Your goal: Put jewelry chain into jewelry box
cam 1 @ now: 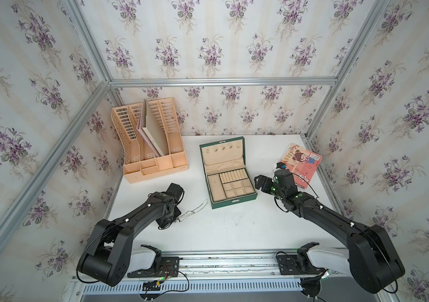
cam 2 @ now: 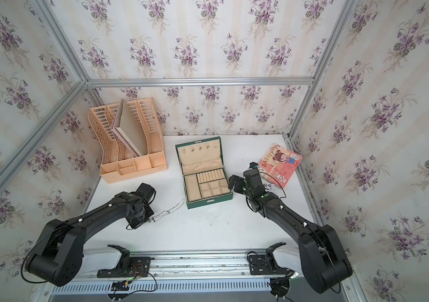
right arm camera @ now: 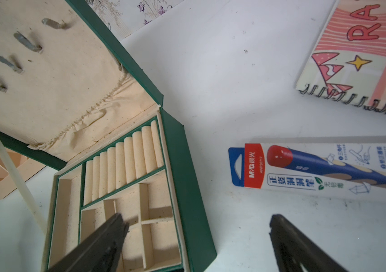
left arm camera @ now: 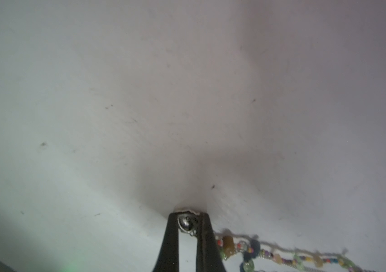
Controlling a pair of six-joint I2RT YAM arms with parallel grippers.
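Note:
A beaded jewelry chain (cam 1: 192, 210) lies stretched over the white table, left of the box. In the left wrist view my left gripper is shut on one end of the chain, a dark metal piece held between its fingertips; the colourful beads (left arm camera: 276, 258) trail off to the right along the table. The green jewelry box (cam 1: 234, 201) stands with its lid up in the middle, its beige compartments showing no jewelry in the top views. Over the table to the right of the box, my right gripper is open and empty.
A pink desk organizer (cam 1: 156, 168) with folders stands at the back left. On the right lie a spiral notebook (right arm camera: 356, 59) and a pencil package (right arm camera: 319, 167), close to my right arm. The table's front middle is clear.

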